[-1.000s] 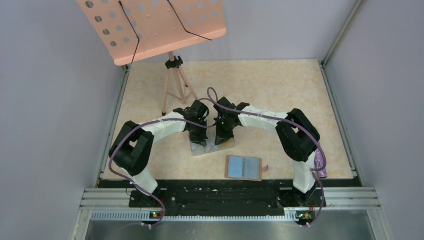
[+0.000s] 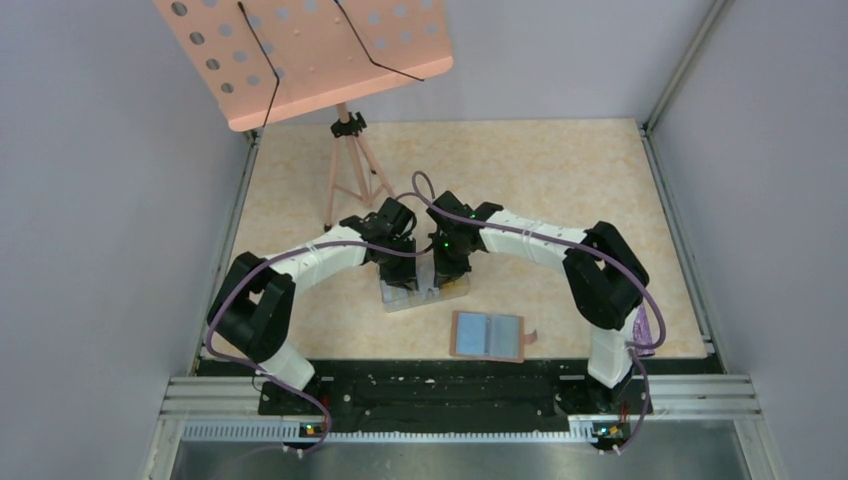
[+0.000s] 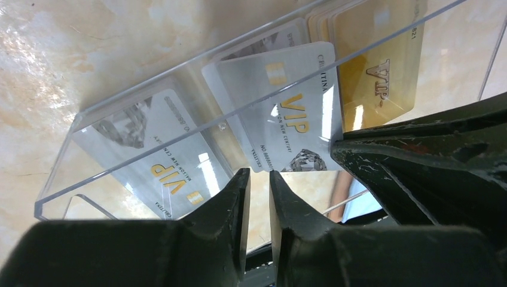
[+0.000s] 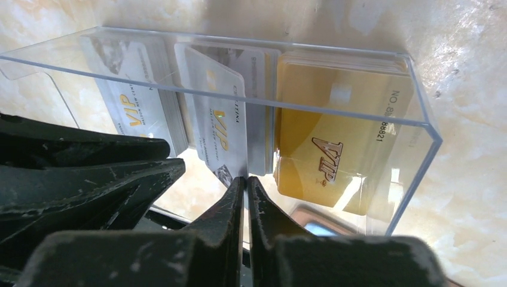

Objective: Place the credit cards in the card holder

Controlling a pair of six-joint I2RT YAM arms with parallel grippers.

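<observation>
In the clear acrylic tray (image 3: 59, 161) lie silver VIP cards (image 3: 149, 155), a middle silver stack (image 3: 281, 107) and gold cards (image 4: 320, 155). The middle top card sits askew. My left gripper is just below that middle stack, slightly open, nothing visible between its fingers. My right gripper is shut at the lower right corner of the top middle silver card; whether the card is between its fingertips is hard to tell. The open card holder (image 2: 472, 333), tan with blue pages, lies in front of the tray.
A pink easel (image 2: 300, 80) stands at the back left. A purple object (image 2: 642, 335) lies at the front right, behind the right arm's base. The back right of the table is clear.
Both arms have shifted slightly at elbows and wrists, with the left gripper moving a little to the right. The holder has not moved.
</observation>
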